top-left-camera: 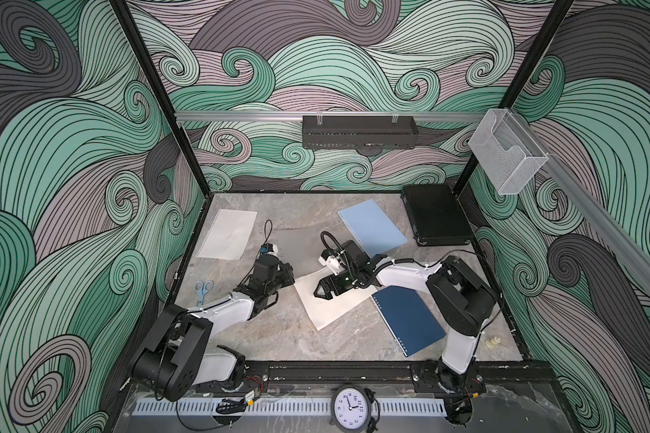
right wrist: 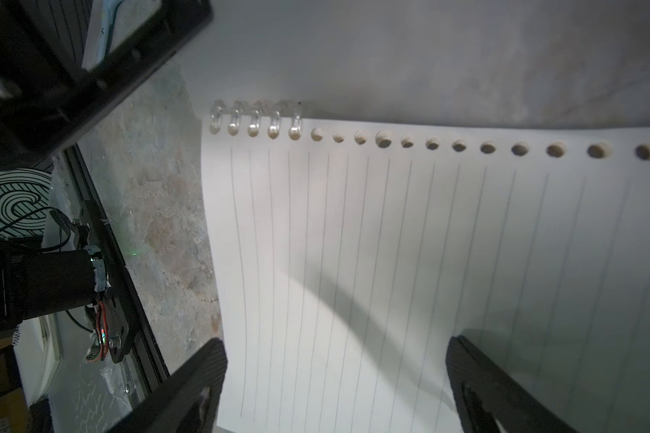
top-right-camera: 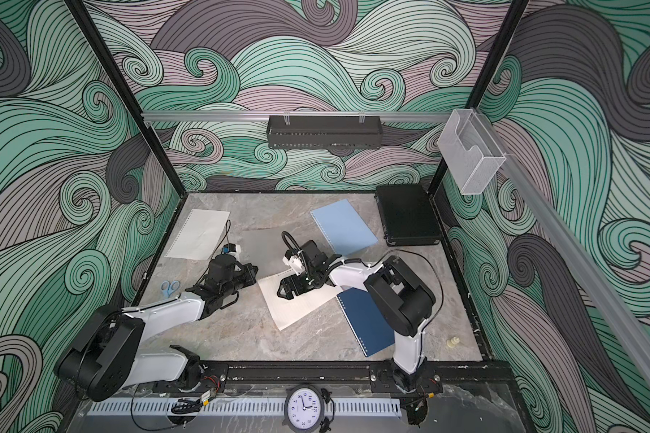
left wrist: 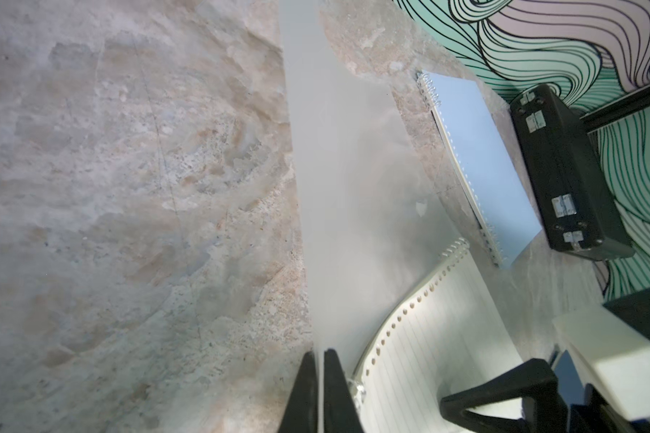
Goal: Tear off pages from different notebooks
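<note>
A lined-page notebook [top-left-camera: 323, 310] lies open mid-table. A translucent grey cover sheet [left wrist: 361, 180] runs from its holed edge. My left gripper is shut at the sheet's near left edge, with a thin pale strip between its fingers. In the right wrist view the lined page [right wrist: 382, 238] has a row of holes; clear rings [right wrist: 256, 119] show only in those at the left end. Over that page stands my right gripper, open, nothing between its fingers. Also on the table are a light blue notebook [top-left-camera: 372, 225], a dark blue notebook [top-left-camera: 409, 321] and a white notebook [top-left-camera: 227, 234].
At the back right sits a black case [top-left-camera: 435, 214]. Light blue scissors [top-left-camera: 203, 290] lie by the left edge, and a small pale item [top-left-camera: 492, 342] is near the right front corner. Free tabletop shows between the left arm and the open notebook's front.
</note>
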